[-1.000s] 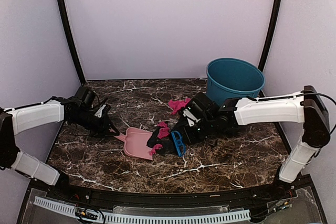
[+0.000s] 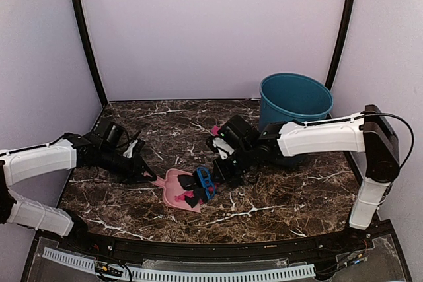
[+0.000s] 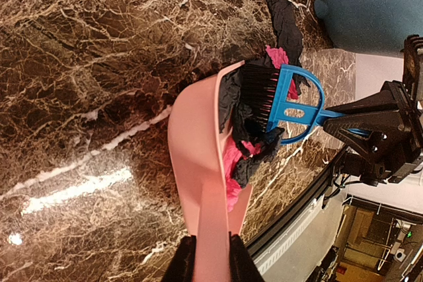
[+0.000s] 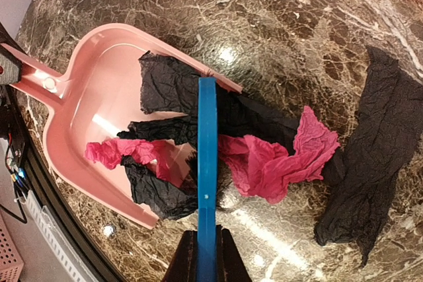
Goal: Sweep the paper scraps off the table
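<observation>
My left gripper is shut on the handle of a pink dustpan (image 2: 170, 196), which rests on the table. My right gripper grips a blue brush (image 4: 207, 130), its black bristles (image 3: 258, 90) down at the pan's open edge. Black scraps (image 4: 165, 84) and a pink scrap (image 4: 122, 150) lie inside the pan, partly across its lip. On the brush's other side, a crumpled pink scrap (image 4: 277, 166) and a long black strip (image 4: 373, 150) lie on the table. Another pink scrap (image 2: 215, 130) is farther back, partly behind the right arm.
A tall teal bin (image 2: 295, 100) stands at the back right, beyond the right arm. The marble-patterned table (image 2: 158, 120) is clear at the back left and along the front. A dark rail (image 2: 231, 250) runs along its front edge.
The brush has moved left to the dustpan, and black and pink scraps have shifted into the pan. The dustpan has moved slightly right and toward the front.
</observation>
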